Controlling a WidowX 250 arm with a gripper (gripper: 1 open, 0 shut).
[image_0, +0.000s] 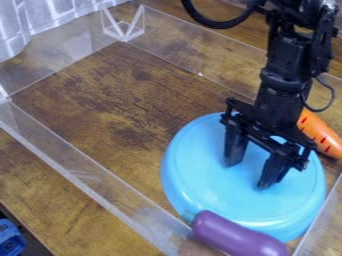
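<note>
My black gripper (251, 163) hangs at the right of the camera view, its fingers spread apart over a large blue disc (214, 185), like an upturned plate or lid, with the tips low at its surface. I see nothing between the fingers. An orange carrot-like object (318, 133) lies behind the disc at the right, partly hidden by the arm. A purple eggplant-like object (241, 234) lies at the disc's front edge.
Clear low walls (87, 180) border the wooden floor (107, 100), which is bare at left and middle. A blue object (7, 238) sits outside at the lower left. White fabric (27, 25) is at the upper left.
</note>
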